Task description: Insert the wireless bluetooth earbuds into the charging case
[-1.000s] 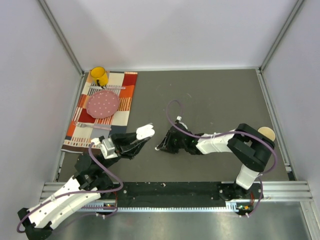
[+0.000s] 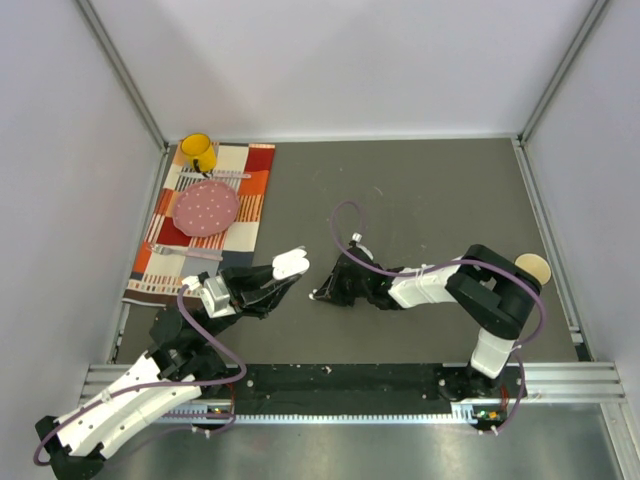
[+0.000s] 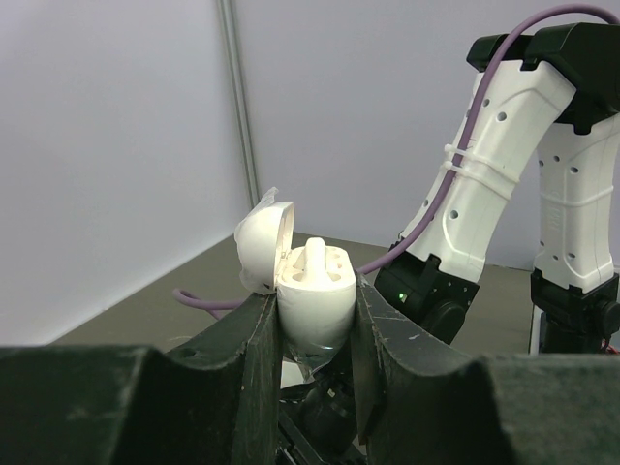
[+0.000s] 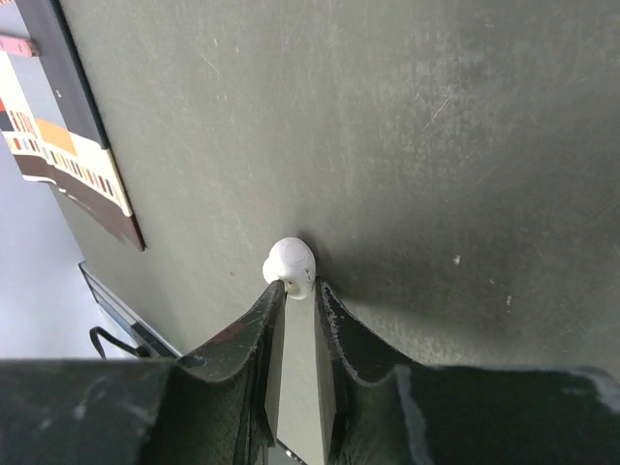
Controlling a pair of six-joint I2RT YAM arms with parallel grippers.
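Note:
The white charging case is held up off the table, with my left gripper shut on it. In the left wrist view the case has its lid raised, and a white rounded piece stands up inside; whether that is an earbud I cannot tell. A small white earbud lies on the grey table. My right gripper is low over it, its fingers part open with a narrow gap. The fingertips reach the earbud's near end, one on each side; a firm hold does not show.
At the left, a striped mat carries a pink plate, cutlery and a yellow mug. A round tan object lies far right. Bare table stretches behind the right arm.
The right arm has shifted very slightly to the left, its fingertips staying by the earbud. My left gripper and the case have not moved.

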